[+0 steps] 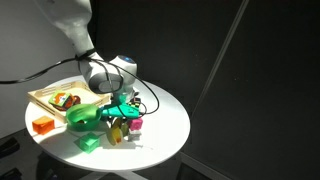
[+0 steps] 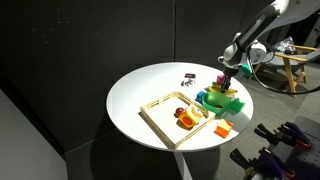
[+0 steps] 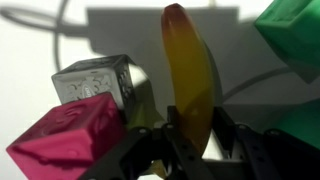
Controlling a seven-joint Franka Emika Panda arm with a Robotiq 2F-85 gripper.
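A long yellow banana-shaped piece with a dark tip runs up the middle of the wrist view. Its near end sits between the dark fingers of my gripper, which is shut on it. From the first exterior view, the yellow piece hangs tip-down under the gripper, close over the white table. Whether its tip touches the table is hard to tell. In the second exterior view the arm largely covers the gripper.
A green bowl and a green block lie to one side, a pink cube and grey cube to the other. An orange cube and a wooden tray stand farther off. The table's right part is clear.
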